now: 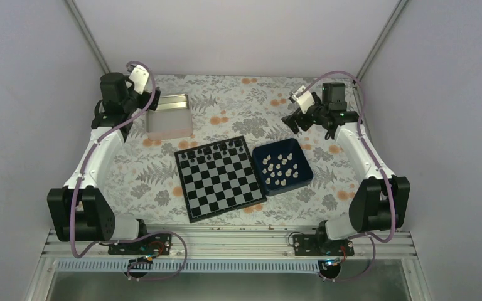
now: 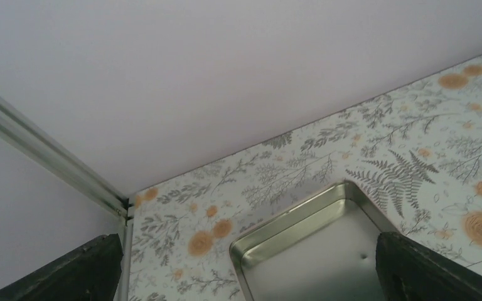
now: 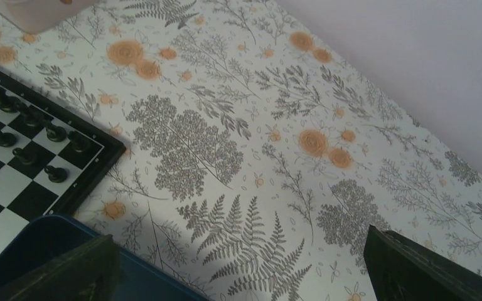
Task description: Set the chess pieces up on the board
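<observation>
The chessboard (image 1: pixel 221 182) lies on the table a little left of the middle, slightly turned. Dark chess pieces (image 1: pixel 215 148) stand in two rows along its far edge; some also show in the right wrist view, such as a dark pawn (image 3: pixel 56 174) at the near corner. Pale pieces (image 1: pixel 278 168) sit scattered in the navy bin (image 1: pixel 311 177) right of the board. My left gripper (image 1: pixel 154 101) hangs open over the clear box at the far left, empty between its wide-set fingers (image 2: pixel 103 266). Behind the bin, my right gripper (image 1: pixel 296 123) is open too, holding nothing.
The clear box (image 1: pixel 169 133) looks empty apart from a small dark spot (image 2: pixel 363 256), too small to identify. Patterned table (image 3: pixel 314 188) is clear between the box and the right arm, behind the board. White walls (image 1: pixel 238 37) close off the back and sides.
</observation>
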